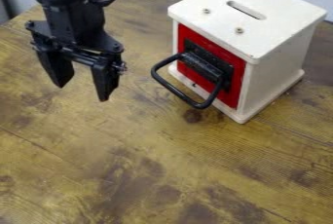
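My black gripper [82,72] hangs at the upper left, open, its two fingers apart with nothing between them. To its right stands a white box [271,67] with a slot in the top and a red front panel [229,93]. A black device on that panel carries a looped black handle [182,97], which sticks out toward the lower left, a short way right of my gripper.
The wooden table [143,169] is bare across the front and lower left. A pale background shows beyond the table's back edge.
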